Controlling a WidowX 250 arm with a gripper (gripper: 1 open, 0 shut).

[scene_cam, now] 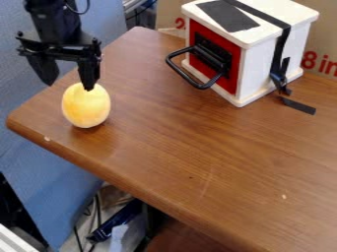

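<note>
My black gripper (69, 69) is at the upper left, its two fingers spread open with nothing between them. The right fingertip is just above a round yellow object (86, 106), which rests near the left edge of the wooden table.
At the back right stands a white box (274, 30) with a red front (219, 49), a black handle and black straps. A cardboard box (317, 59) is behind it. The middle and front of the table are clear; the left edge drops to the floor.
</note>
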